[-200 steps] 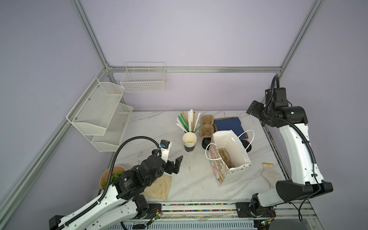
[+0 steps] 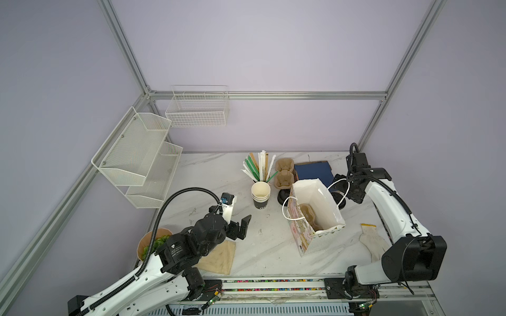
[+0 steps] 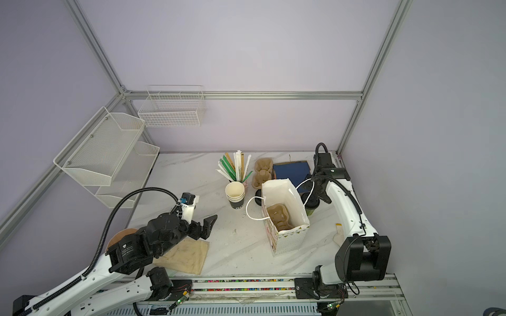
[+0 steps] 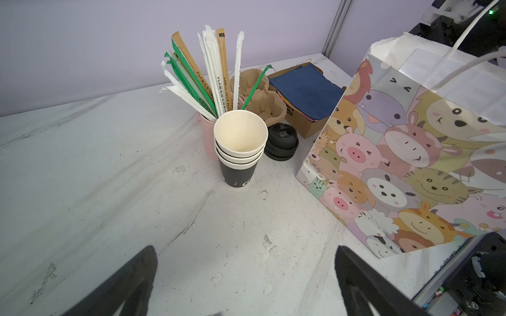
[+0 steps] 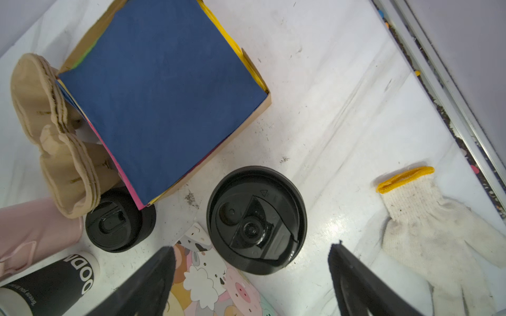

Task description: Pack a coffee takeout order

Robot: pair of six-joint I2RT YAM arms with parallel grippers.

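Note:
In the right wrist view, a black-lidded cup (image 5: 256, 220) stands upright below my open right gripper; nothing is gripped between its fingers. The animal-print paper bag (image 2: 308, 239) stands open on the table, with a brown cup carrier (image 3: 279, 217) inside. My left gripper is open and empty above bare table, left of the bag. Beyond it are stacked paper cups (image 4: 241, 134), wrapped straws (image 4: 221, 73) in a pink holder (image 4: 208, 139), and black lids (image 4: 282, 141).
Blue napkins (image 5: 163, 94) in a box and more brown carriers (image 2: 284, 173) sit at the back. A glove (image 5: 421, 226) lies at the right; a beige cloth (image 2: 218, 258) is near the left arm. White bag handles (image 2: 348, 192) stick up close to my right gripper.
My right arm has come down and slightly left, from high at the right to beside the bag, over the black-lidded cup. The left arm and the bag have stayed still.

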